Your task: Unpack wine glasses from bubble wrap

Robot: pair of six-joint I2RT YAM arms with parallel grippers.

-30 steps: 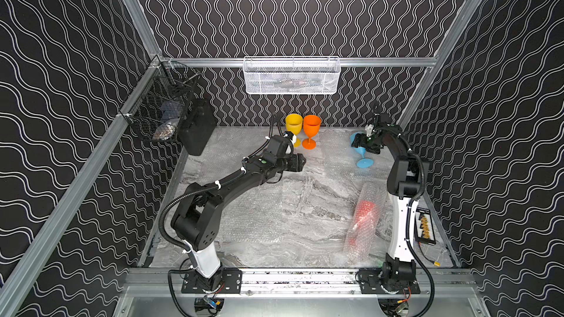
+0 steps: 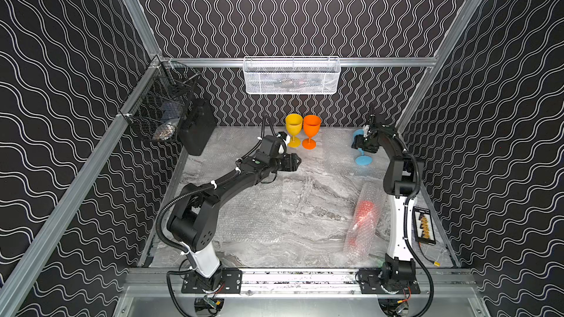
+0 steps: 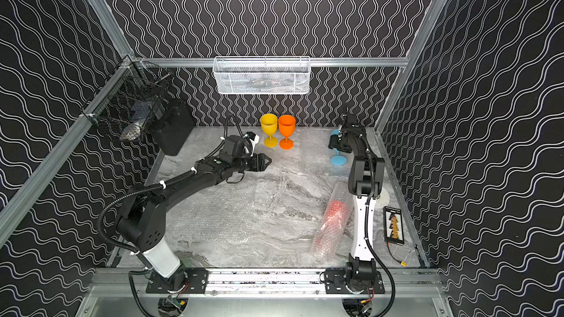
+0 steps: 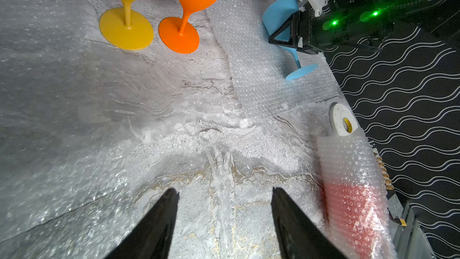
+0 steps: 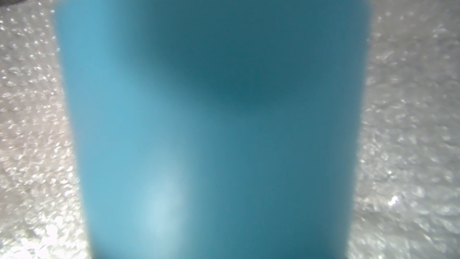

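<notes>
A blue wine glass leans over the unrolled bubble wrap at the back right, its foot tilted. Around its bowl are the fingers of my right gripper. The bowl fills the right wrist view and hides the fingertips, so I cannot tell how firmly they close. My left gripper stands open over bare table, nothing between its fingers. Beyond it, a yellow glass and an orange glass stand upright side by side. A red object inside rolled bubble wrap lies at the front right.
Bubble wrap also lies flat at the left. A roll of tape and a black-framed board with yellow connectors sit by the right edge. A white mesh basket hangs at the back. The table's middle is clear.
My right gripper and the blue glass have shifted slightly; the glass's foot has moved a little left and back. My left arm has drawn slightly left.
</notes>
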